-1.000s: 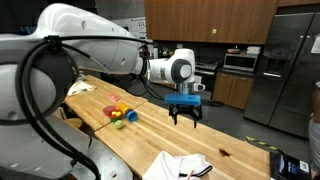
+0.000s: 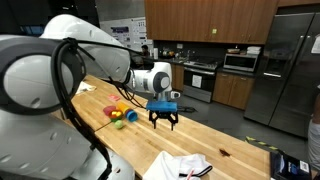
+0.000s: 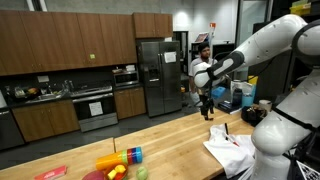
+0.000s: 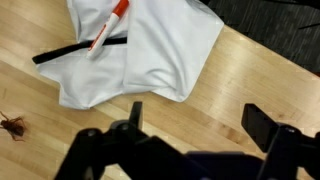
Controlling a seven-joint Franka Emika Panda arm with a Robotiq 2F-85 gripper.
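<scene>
My gripper (image 2: 164, 121) hangs open above the wooden table, with nothing between its fingers. Below it in the wrist view lies a white cloth (image 4: 165, 60), spread with uneven edges. On the cloth rests an orange-red marker with a white barrel (image 4: 108, 30), crossing over a thin black stick-like item (image 4: 75, 48). The cloth (image 2: 178, 166) is nearer the camera than the gripper in the first exterior view. In the second exterior view the gripper (image 3: 207, 112) is over the table, to the left of the cloth (image 3: 230, 148).
Colourful items, among them a blue cylinder end (image 2: 129, 115) and a green ball (image 2: 117, 114), sit to the left on the table. A small brown insect-like object (image 4: 14, 125) lies beside the cloth. Bare table (image 2: 215, 138) extends to the right.
The arm has moved leftward in the first exterior view, toward the colourful items, and its gripper has come lower. The cloth and the table items have stayed in place.
</scene>
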